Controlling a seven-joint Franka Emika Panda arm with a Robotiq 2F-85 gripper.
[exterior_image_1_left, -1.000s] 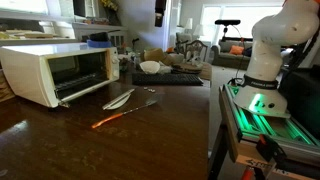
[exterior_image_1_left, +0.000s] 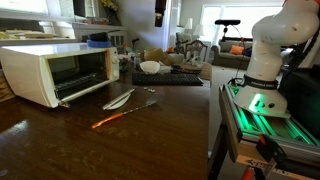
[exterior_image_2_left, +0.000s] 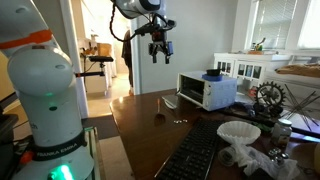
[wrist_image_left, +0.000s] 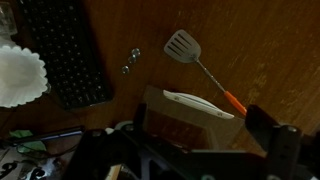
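High above the table, my gripper (exterior_image_2_left: 160, 45) is open with nothing between its fingers. Its spread fingers frame the lower part of the wrist view. A spatula (wrist_image_left: 207, 73) with a slotted metal head and an orange handle lies flat on the dark tabletop. In exterior view 1, the same spatula (exterior_image_1_left: 124, 114) lies in front of the white toaster oven (exterior_image_1_left: 62, 72). The oven's front is open, and a pale curved bar (wrist_image_left: 197, 103), apparently the lowered door's handle, shows beside the spatula.
A black keyboard (exterior_image_2_left: 190, 153) lies on the table near a white scalloped bowl (exterior_image_2_left: 239, 132). Several small shiny bits (wrist_image_left: 131, 60) lie between keyboard and spatula. Jars and clutter crowd the far end; the tabletop (exterior_image_1_left: 110, 150) before the oven is mostly bare.
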